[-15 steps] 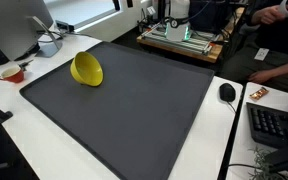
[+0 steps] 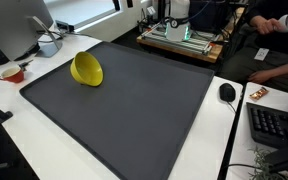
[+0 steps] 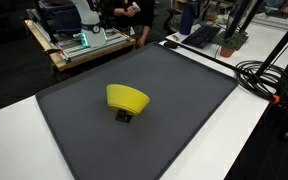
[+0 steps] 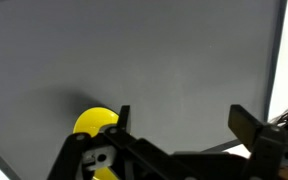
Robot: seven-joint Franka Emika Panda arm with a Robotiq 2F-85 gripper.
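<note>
A yellow bowl (image 2: 86, 69) stands tilted near the far left part of the dark grey mat (image 2: 134, 110). From the other side, the bowl (image 3: 128, 98) leans over a small dark object (image 3: 124, 116) beneath it. My gripper is open in the wrist view, nothing between its widely spaced fingers. Below and left of its left finger (image 4: 122, 118), the bowl (image 4: 94, 122) is partly hidden by the gripper. Neither exterior view shows the gripper clearly.
Bare mat fills most of the work area. A red cup (image 2: 13, 74) sits beyond the mat's left edge; a black mouse (image 2: 227, 92) and keyboard (image 2: 276, 130) lie at right. Coiled black cable (image 3: 264, 77) lies beside the mat, and a person is nearby.
At the upper right of exterior view 1, the person's hand with a white object has moved lower and slightly left. The bowl has stayed put.
</note>
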